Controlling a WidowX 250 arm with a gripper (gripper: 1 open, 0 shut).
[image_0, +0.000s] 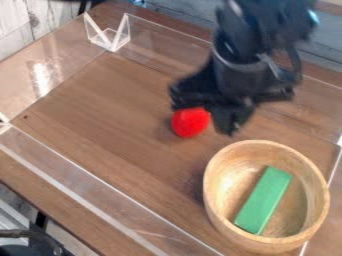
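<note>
My dark gripper (214, 105) hangs blurred over the upper middle of the table, above and partly in front of a red fruit (190, 122); whether its fingers are apart is unclear. A round wooden bowl (222, 220) sits at the lower right, with a green block (263, 200) lying inside it.
The wooden table (94, 140) has clear room to the left. A clear plastic piece (107, 35) stands at the back left, and clear strips run along the table's edges.
</note>
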